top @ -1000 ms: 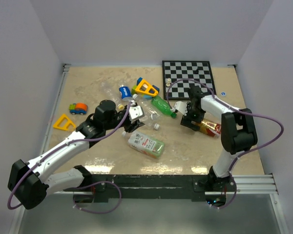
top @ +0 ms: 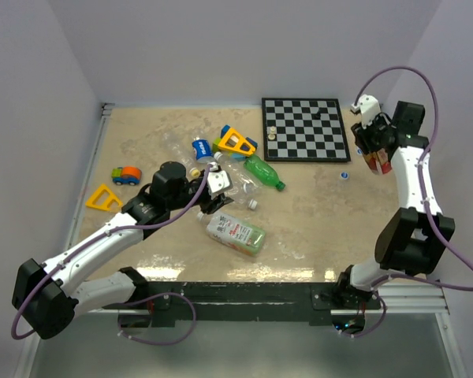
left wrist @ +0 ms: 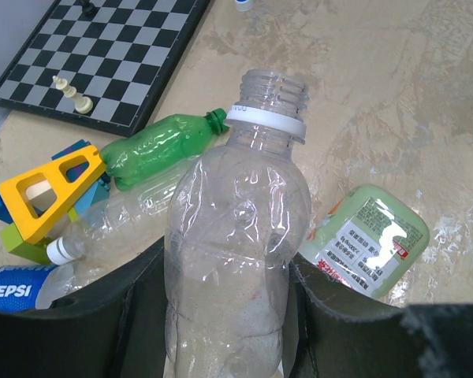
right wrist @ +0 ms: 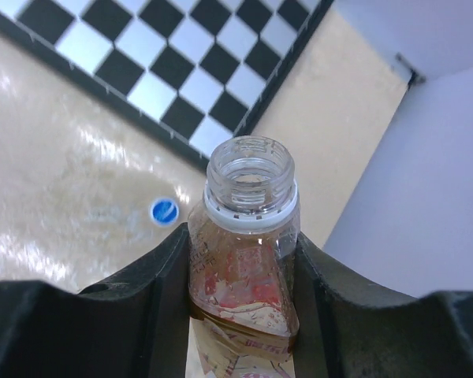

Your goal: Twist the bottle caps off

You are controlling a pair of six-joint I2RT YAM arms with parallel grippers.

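My left gripper (top: 214, 201) is shut on a clear, uncapped plastic bottle (left wrist: 238, 228), held tilted well over with its threaded neck and white ring pointing right. My right gripper (top: 370, 143), at the right beside the chessboard, is shut on a clear bottle with red on it (right wrist: 243, 291), its neck open. A blue cap (right wrist: 164, 210) lies on the table below it. A green bottle (top: 262, 169), a Pepsi bottle (left wrist: 17, 287), a clear bottle (left wrist: 126, 209) and a green-and-white labelled bottle (top: 235, 234) lie on the table.
The chessboard (top: 303, 130) with a few pieces is at the back right. Toy blocks (top: 235, 140) sit at the back middle, a toy truck (top: 126, 175) and yellow triangle (top: 102, 197) at the left. The middle right table is mostly clear.
My right gripper has lifted the red bottle from the table and carried it right and back, turning it more upright. My left arm has not visibly moved.
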